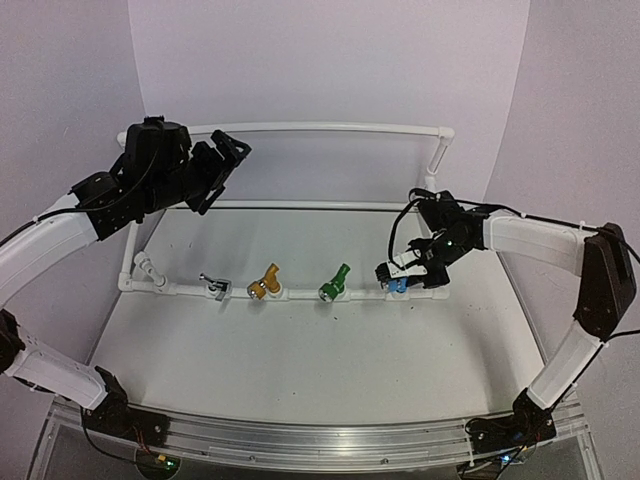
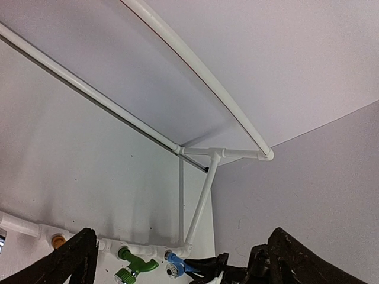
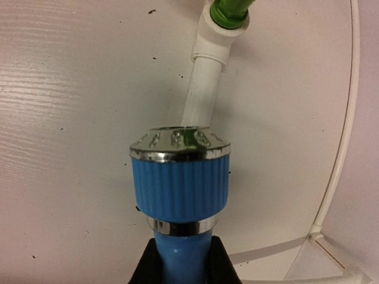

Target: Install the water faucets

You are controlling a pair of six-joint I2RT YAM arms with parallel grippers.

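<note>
The blue faucet (image 3: 180, 189) is at the right end of the lower white pipe, its body between the fingers of my right gripper, which is shut on it. From the top view, only a bit of the blue faucet (image 1: 397, 285) shows under the right gripper (image 1: 400, 275); its joint with the pipe is in view. A green faucet (image 1: 335, 284), an orange faucet (image 1: 265, 283) and a silver faucet (image 1: 215, 287) sit on the same pipe farther left. High at the left, my left gripper (image 1: 222, 172) hangs open and empty, clear of the pipes.
The white lower pipe (image 1: 305, 295) runs across the white panel, with an angled fitting (image 1: 148, 268) at its left end. Behind stand two horizontal rails, the upper rail (image 1: 300, 127) spanning the frame. The panel's front area (image 1: 290, 360) is bare.
</note>
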